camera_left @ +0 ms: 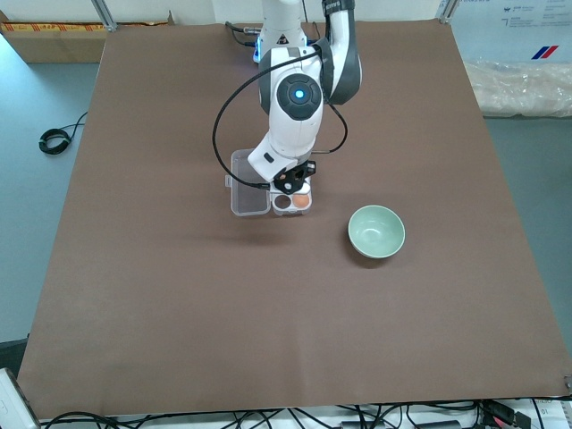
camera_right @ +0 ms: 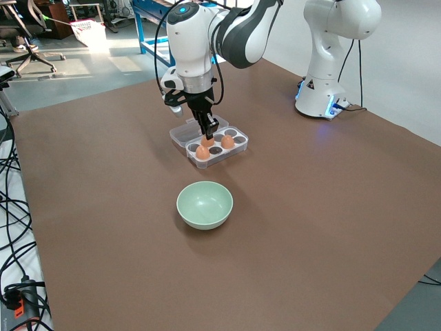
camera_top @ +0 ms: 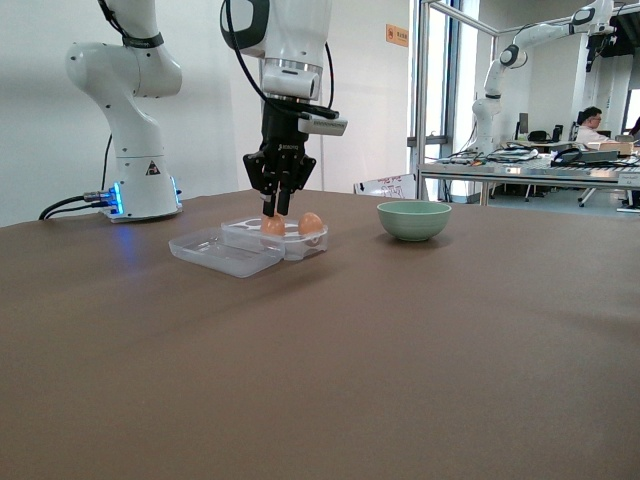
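Observation:
My black gripper (camera_top: 276, 200) hangs pointing down over a clear plastic egg carton (camera_right: 234, 152) with its lid folded open (camera_top: 215, 255). Its fingertips are at an egg (camera_top: 273, 226) in one compartment; whether they grip it I cannot tell. Another egg (camera_top: 310, 224) sits beside it, and the right view shows a further egg (camera_right: 202, 153). In the left view the wrist hides much of the carton. A pale green bowl (camera_left: 376, 231) stands empty on the table, apart from the carton.
The brown table (camera_left: 223, 313) is clear around the bowl and in front of the carton. The robot's base (camera_right: 318, 96) stands behind. Cables lie along the table's outer edge.

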